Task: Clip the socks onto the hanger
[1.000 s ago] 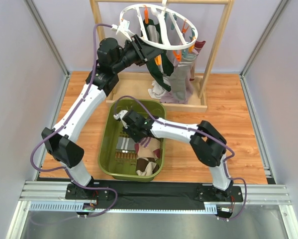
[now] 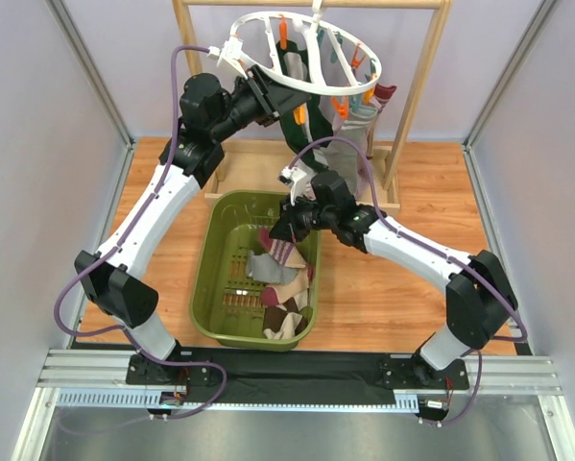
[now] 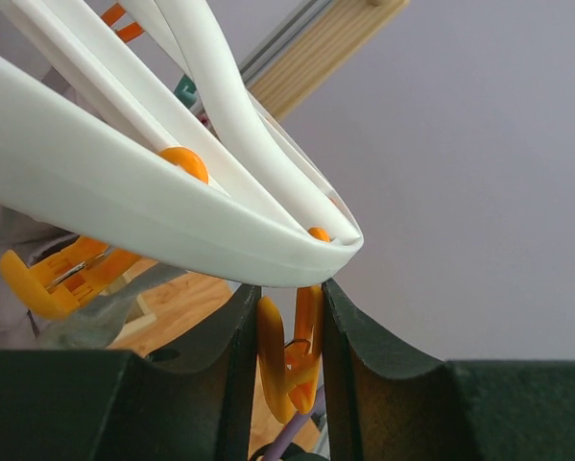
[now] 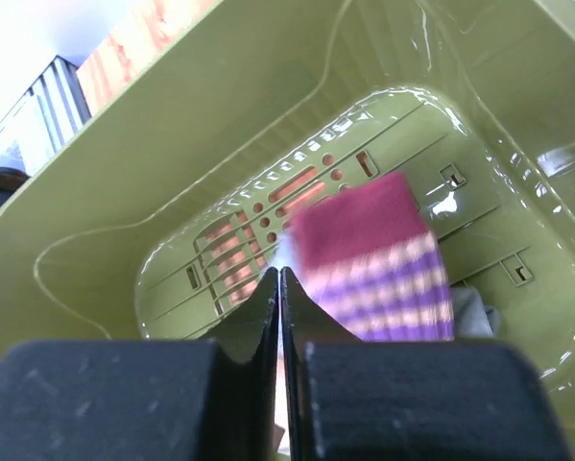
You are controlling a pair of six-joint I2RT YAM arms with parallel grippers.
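My left gripper is up at the white round hanger (image 2: 315,88), its fingers around an orange clip (image 3: 273,355) under the rim; how firmly it grips is unclear. Socks hang from the hanger, including a dark green one (image 2: 306,134). My right gripper is shut, nothing visible between its fingers, above the green bin (image 4: 172,144). Below it lies a maroon, purple-striped sock (image 4: 373,269); grey (image 2: 268,271) and brown-cream socks (image 2: 285,325) lie in the bin too.
A wooden stand (image 2: 421,67) carries the hanger at the back. Bare wooden floor (image 2: 431,192) is free right of the bin, with side walls beyond.
My right gripper moved up from within the bin. The socks in the bin shifted. The left arm stayed nearly still.
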